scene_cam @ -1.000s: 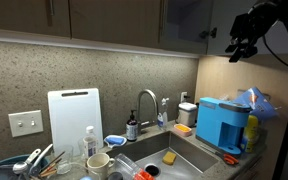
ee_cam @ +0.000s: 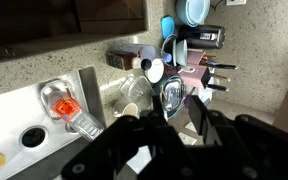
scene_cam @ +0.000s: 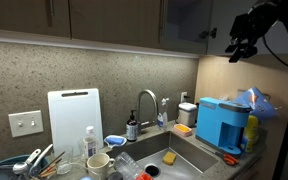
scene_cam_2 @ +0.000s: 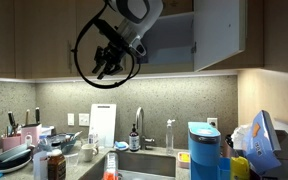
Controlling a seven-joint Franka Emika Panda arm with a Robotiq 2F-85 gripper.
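Observation:
High above the counter, by the wall cabinets, hangs my gripper point(scene_cam_2: 101, 72), dark and pointing down. In exterior view 1 the gripper point(scene_cam: 233, 57) shows at the upper right, in front of the cabinet. Its dark fingers fill the lower middle of the wrist view, and no held thing can be made out between them. How far apart they stand is unclear. A cabinet door point(scene_cam_2: 218, 36) stands open at the upper right of exterior view 2, beside an open shelf space point(scene_cam_2: 169, 40).
Below are a sink point(scene_cam: 184, 160) with a yellow sponge point(scene_cam: 169, 157), a faucet point(scene_cam: 140, 105) and a soap bottle point(scene_cam: 132, 127). A blue coffee machine point(scene_cam: 221, 125) stands right. Mugs, bottles and dishes crowd the left counter. The open door limits room at the right.
The arm at the upper right has shifted very slightly, its outline a little different. The counter, sink and objects look the same.

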